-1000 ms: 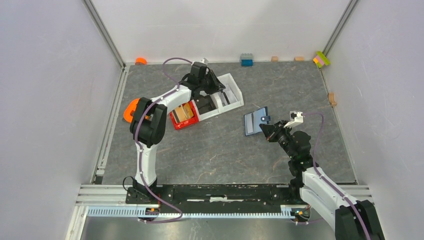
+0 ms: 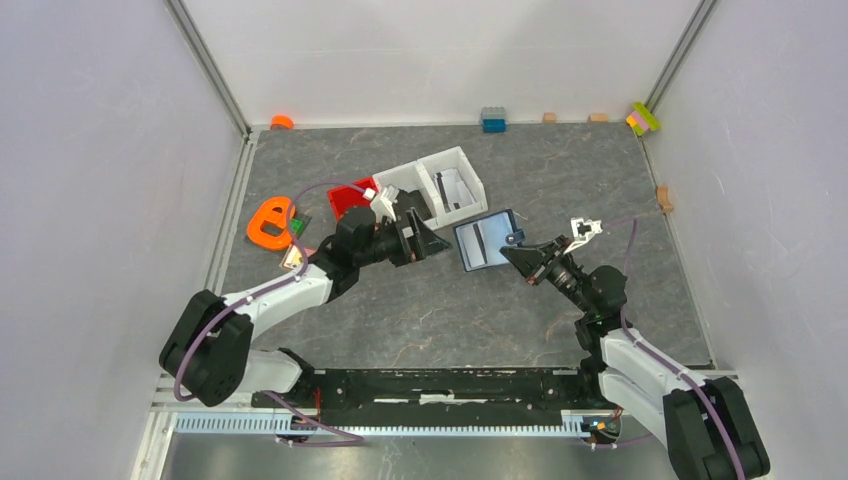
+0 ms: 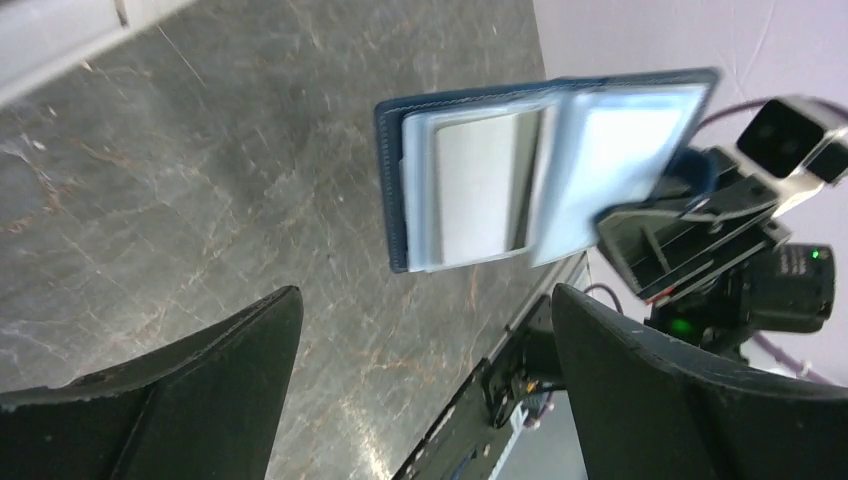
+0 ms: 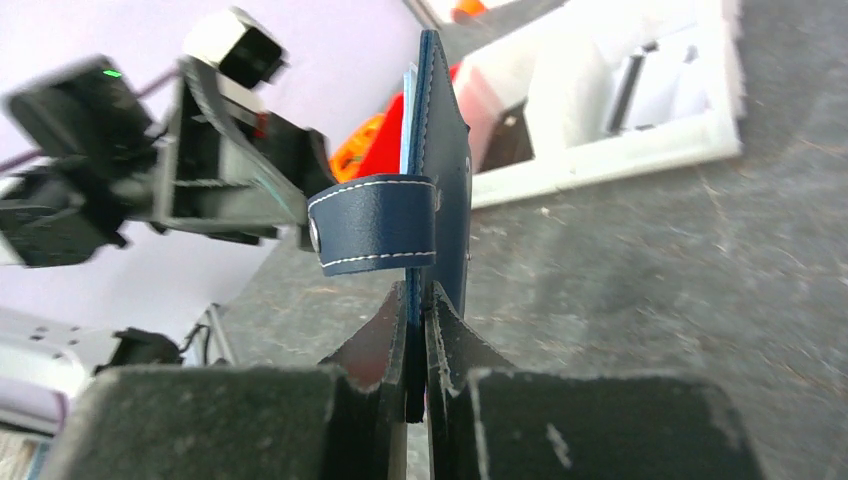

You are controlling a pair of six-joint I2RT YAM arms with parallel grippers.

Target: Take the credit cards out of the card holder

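Note:
The navy card holder [image 2: 483,240] is held up by my right gripper [image 2: 510,254], shut on its edge. In the left wrist view the holder [image 3: 390,180] faces me with a white card [image 3: 475,185] in its clear sleeve. The right wrist view shows it edge-on, its strap [image 4: 370,222] in front. My left gripper [image 2: 425,240] stands open to the left of the holder, apart from it, with nothing between its fingers.
Behind, a white divided box [image 2: 466,205] holds card-like items, with a red tray [image 2: 340,200] beside it. An orange object [image 2: 262,225] lies at left. The front and right floor is clear.
My left gripper has moved from over the white box forward, down the top view, toward the holder. My right gripper has shifted slightly left with the holder.

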